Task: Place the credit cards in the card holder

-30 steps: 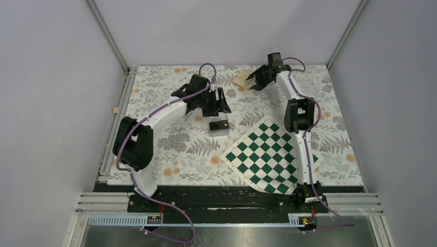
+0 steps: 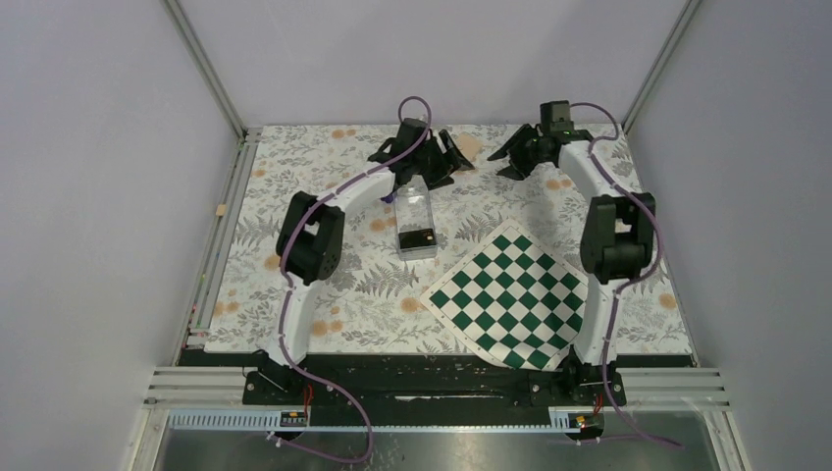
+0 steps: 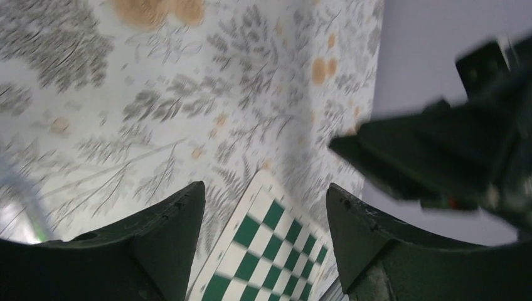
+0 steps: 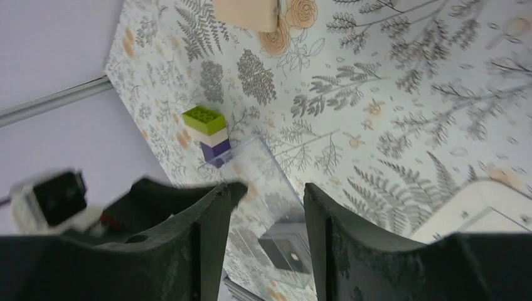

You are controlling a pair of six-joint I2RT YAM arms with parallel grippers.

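Note:
A dark card (image 2: 417,238) with a small gold chip mark lies at the near end of a clear plastic box (image 2: 400,252). In the right wrist view the card (image 4: 287,251) shows on a grey block inside the box. A flat tan piece (image 2: 469,147), seemingly the card holder, rests at the back; part of the tan piece (image 4: 248,14) shows at the top of the right wrist view. My left gripper (image 2: 457,169) is open beyond the box, just in front of the tan piece. Farther right, my right gripper (image 2: 498,165) stands part open, empty.
A green-and-white checkered mat (image 2: 510,299) covers the front right of the table. Beside the clear box stands a small block stack (image 4: 210,132), green, white and purple. Both grippers are close together at the back; the front left is free.
My left gripper has moved back and right, away from above the clear box toward the tan piece. The right gripper has moved to the right, away from the tan piece.

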